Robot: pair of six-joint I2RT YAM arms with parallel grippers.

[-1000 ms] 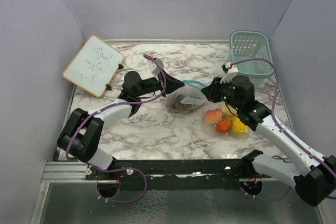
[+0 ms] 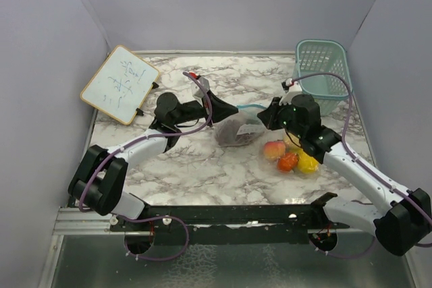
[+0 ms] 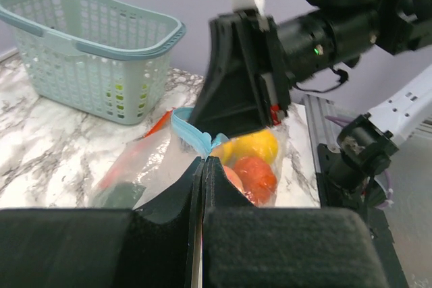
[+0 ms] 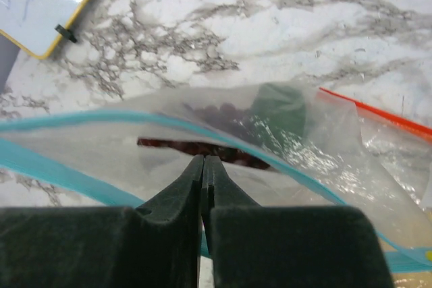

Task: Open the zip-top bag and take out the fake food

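The clear zip bag [image 2: 236, 133] with blue zip strip is stretched between my grippers over the table centre. My left gripper [image 2: 233, 110] is shut at the strip's left end; in the left wrist view the blue strip meets its fingertips. My right gripper [image 2: 264, 118] is shut at the bag's open mouth at the other side, its fingertips between the two strips. In the right wrist view the two blue strips [image 4: 101, 116] are parted around a gap. Fake fruit lies at the right: peach [image 2: 274, 150], red piece [image 2: 287, 162], yellow piece [image 2: 307, 162].
A teal basket [image 2: 323, 48] stands at the back right. A whiteboard [image 2: 118, 85] lies at the left. The front left and back middle of the table are clear.
My left gripper has shifted up and to the front, and my right gripper down and slightly to the back, with the bag's blue strip moving along between them.
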